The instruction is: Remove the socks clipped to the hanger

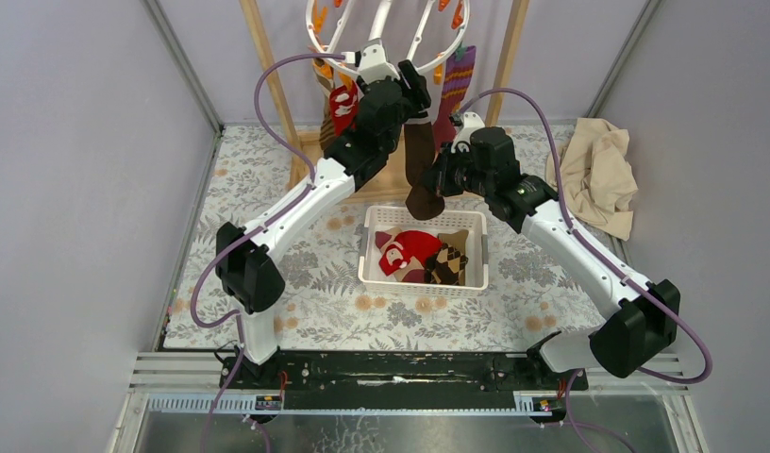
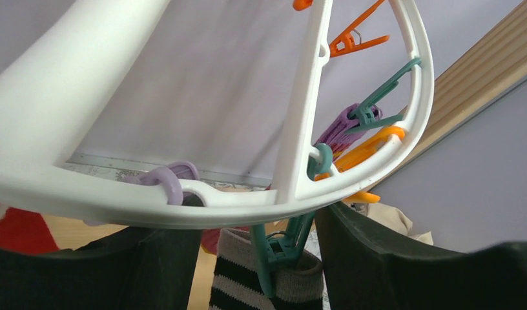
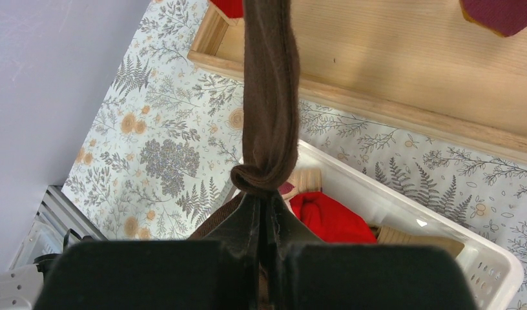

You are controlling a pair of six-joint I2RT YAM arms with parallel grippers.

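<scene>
A brown sock hangs from the white round hanger. Its striped grey-and-black cuff is held by a teal clip in the left wrist view. Around that clip stands my left gripper, open, its right finger close beside the clip and a gap on the other side. Lower down, my right gripper is shut on the brown sock, whose fabric bunches at the fingertips. A red sock and a purple striped sock also hang from the hanger.
Below the hanging sock, a white basket holds several socks, including a red one. A beige cloth lies at the right of the table. Wooden posts flank the hanger.
</scene>
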